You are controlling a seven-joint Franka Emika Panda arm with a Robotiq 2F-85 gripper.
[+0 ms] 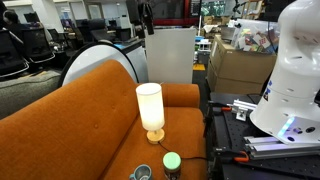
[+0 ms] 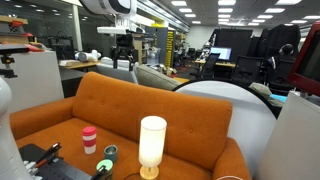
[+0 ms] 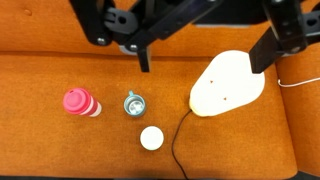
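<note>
A glowing white lamp with a wooden base (image 1: 150, 105) stands upright on the orange couch seat. In the wrist view the lamp (image 3: 225, 85) lies below my open gripper, partly hidden by the right finger. To its left are a grey-blue mug (image 3: 134, 103), a round green-topped item (image 3: 152, 138) and a pink-red cup with a pale band (image 3: 82, 102). In exterior view 2 my gripper (image 2: 115, 60) is high above the couch, apart from all of these, with nothing between its fingers. The round item's side (image 1: 172, 165) looks dark, its top green.
The orange couch back (image 2: 150, 100) rises behind the objects. A dark cord (image 3: 180, 135) runs from the lamp across the seat. A black table (image 1: 270, 165) carries the arm's white base at the right. The seat to the lamp's right is mostly free.
</note>
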